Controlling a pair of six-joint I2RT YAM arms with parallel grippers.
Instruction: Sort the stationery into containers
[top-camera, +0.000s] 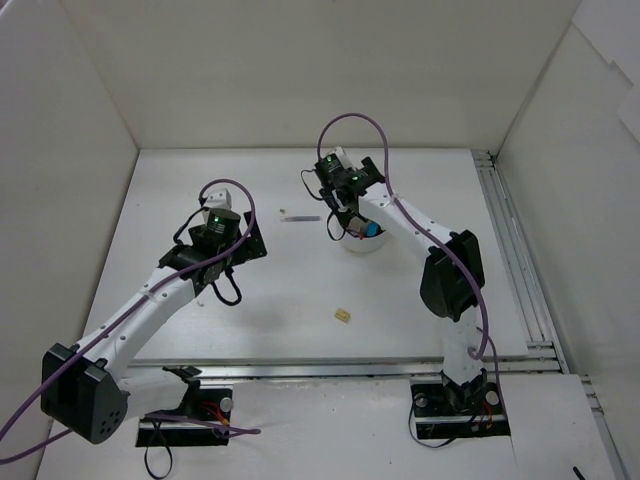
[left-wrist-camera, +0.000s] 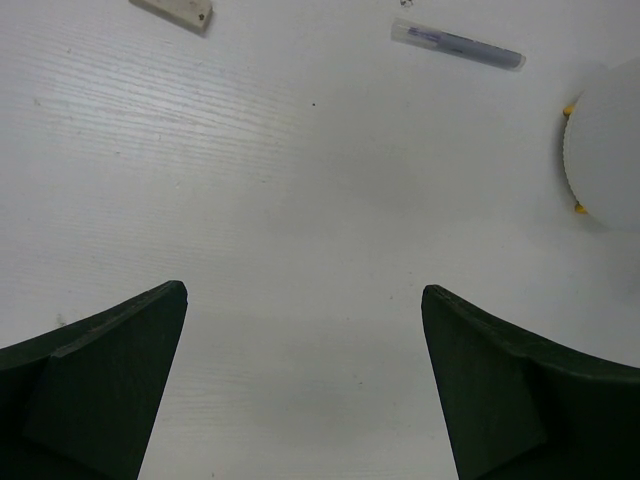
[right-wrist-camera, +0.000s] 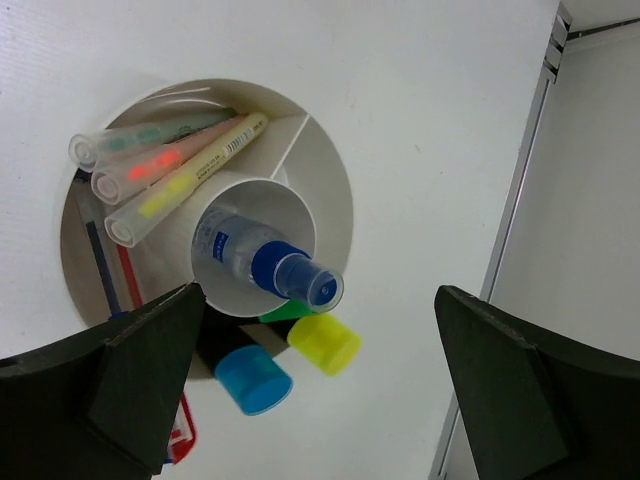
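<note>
A white round divided container (right-wrist-camera: 335, 180) holds several markers and pens, among them a yellow marker (right-wrist-camera: 187, 177), a blue-capped one (right-wrist-camera: 253, 380), and a clear blue-labelled bottle (right-wrist-camera: 295, 275) in the inner cup. My right gripper hangs open above it. My left gripper stands open over bare table at the left, with nothing between its fingers. A clear tube-like pen (left-wrist-camera: 457, 46) lies on the table left of the container, and a pale block (left-wrist-camera: 172, 10) is at the left wrist view's top edge.
A small tan block (top-camera: 342, 315) lies near the front middle of the table. White walls and a metal rail (top-camera: 515, 270) bound the workspace. The middle front and left of the table are mostly clear.
</note>
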